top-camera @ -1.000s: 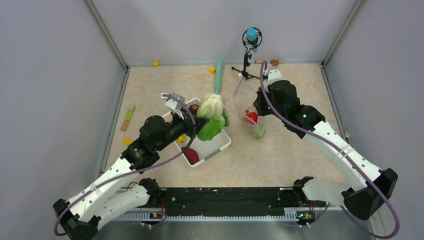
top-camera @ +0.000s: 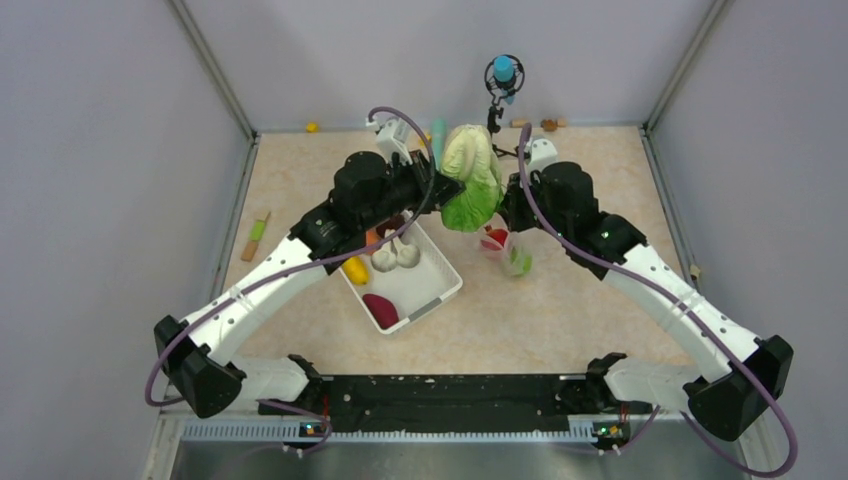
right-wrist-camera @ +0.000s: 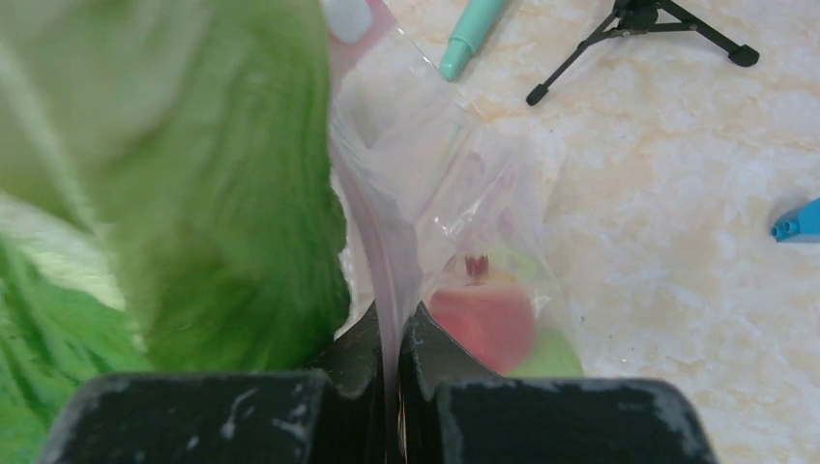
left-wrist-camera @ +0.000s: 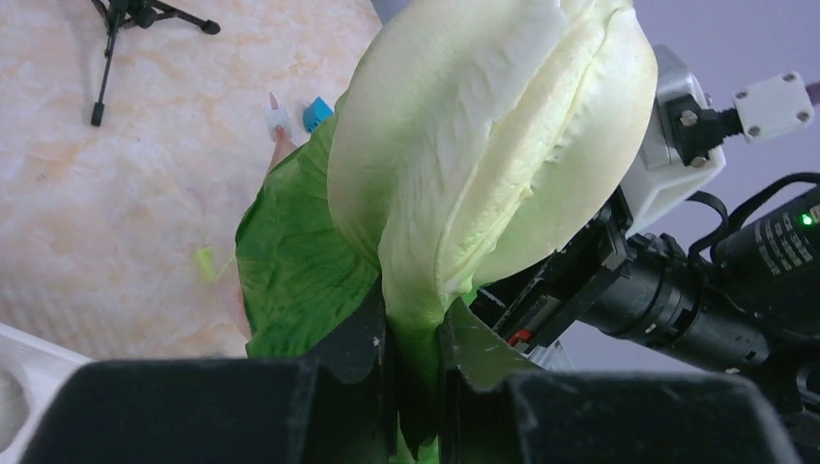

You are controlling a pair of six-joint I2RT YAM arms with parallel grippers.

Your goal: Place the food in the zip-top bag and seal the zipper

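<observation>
A pale-green leafy lettuce is raised at the centre, gripped by my left gripper; it fills much of both wrist views. My right gripper is shut on the edge of the clear zip bag, right beside the lettuce. In the bag, a red item and something green show through the plastic; the lettuce hides much of the bag from above. The white basket below my left arm holds white bulbs, a yellow item and a dark red one.
A black tripod stand and a mint cylinder stand or lie at the back. A blue piece lies on the mat. A green-and-wood tool is at the left. The front right of the mat is clear.
My left gripper has carried the lettuce up and right, from over the basket to beside my right gripper and over the bag. The right arm has barely moved.
</observation>
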